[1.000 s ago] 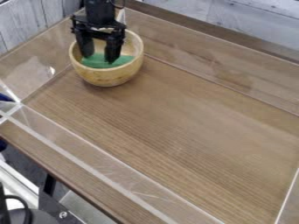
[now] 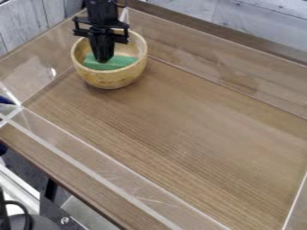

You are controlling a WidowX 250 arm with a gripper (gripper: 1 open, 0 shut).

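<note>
A tan round bowl [image 2: 110, 75] stands toward the back left of the wooden table, with a green object [image 2: 110, 63] inside it. My black gripper [image 2: 110, 45] hangs over the bowl's inside, above the green object; its fingers look shut, and nothing clearly shows between them. Part of the green object and of the bowl's far side is hidden behind the gripper.
The wooden table [image 2: 192, 153] is clear across the middle and right. A wall runs along the back and left. Dark hardware sits at the lower left corner, beside strips along the table's left edge.
My gripper has risen a little from lower inside the bowl, and its fingers stand closer together than a second ago. The bowl is nearly unmoved.
</note>
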